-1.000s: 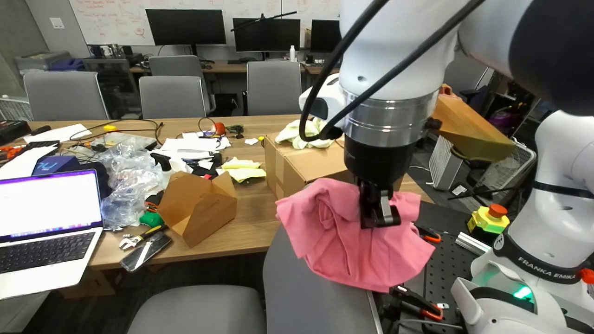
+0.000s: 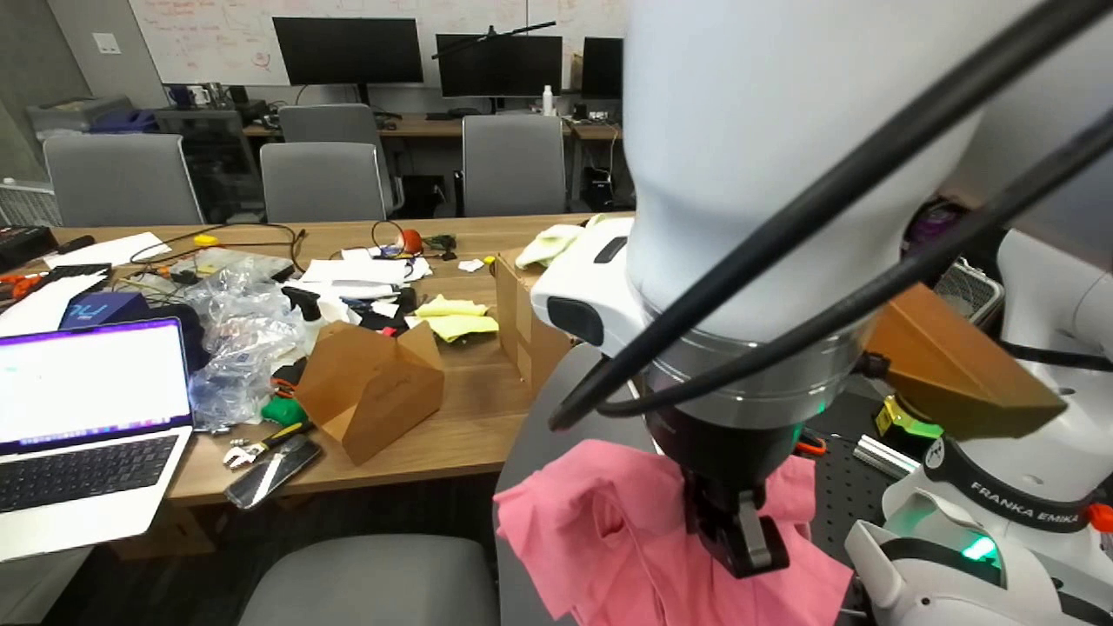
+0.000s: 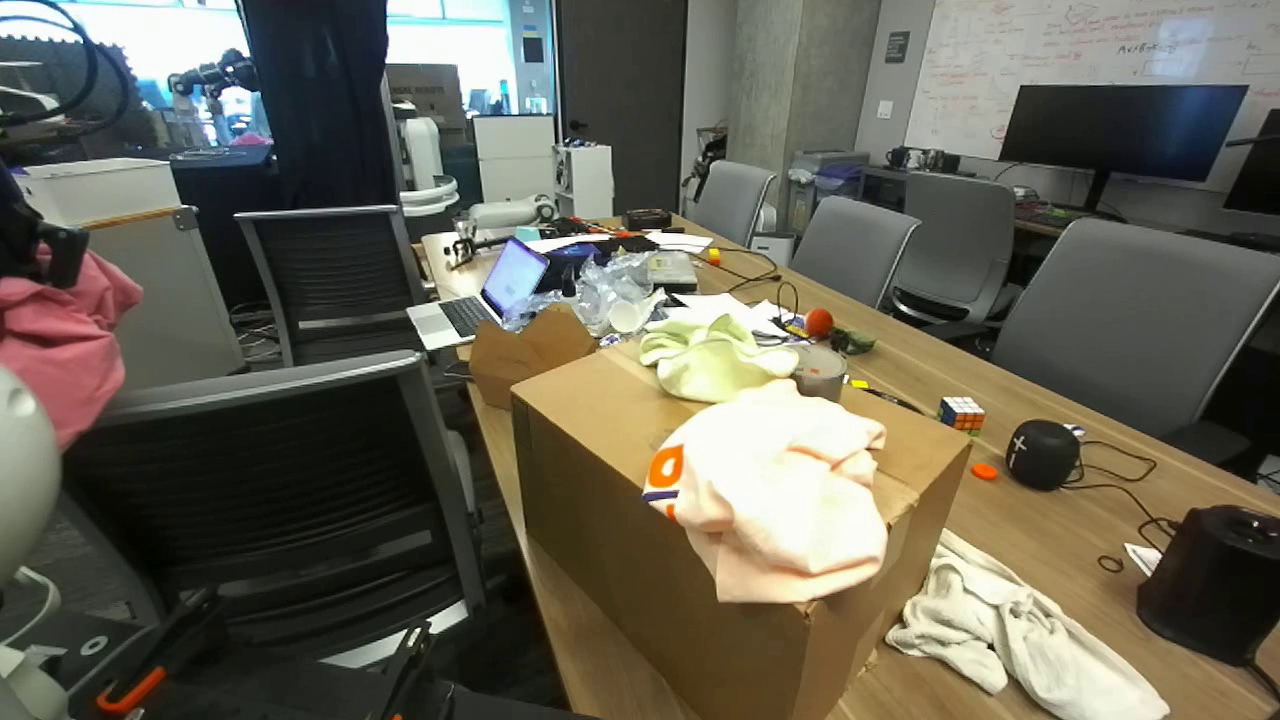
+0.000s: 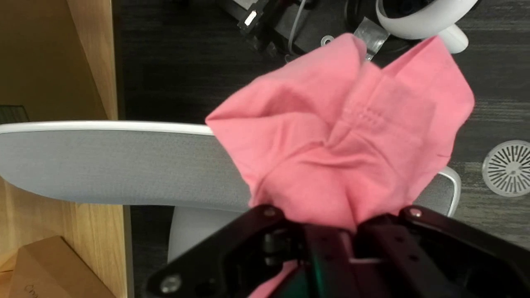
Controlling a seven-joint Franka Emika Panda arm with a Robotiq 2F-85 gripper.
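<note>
A pink cloth [image 2: 616, 527] hangs in loose folds from my gripper [image 2: 736, 542], which is shut on it. From the wrist, the cloth [image 4: 338, 134] spreads out past the fingertips, bunched where the gripper pinches it. Below it is the grey chair back, with dark floor to the right. At the left edge of the second exterior view, part of the cloth [image 3: 60, 336] shows, well away from the cardboard box [image 3: 672, 528]. Draped over that box's near top edge is a pale peach cloth [image 3: 780, 486], and a light green cloth [image 3: 714, 354] lies behind it.
A white cloth [image 3: 1020, 630] lies on the table beside the box. A speaker [image 3: 1041, 454] and a Rubik's cube [image 3: 961, 414] stand farther along. The laptop [image 2: 89, 417], plastic wrap and an open brown carton [image 2: 370, 386] crowd the table's other end.
My gripper has come down and nearer to the first exterior camera, with the pink cloth still in it.
</note>
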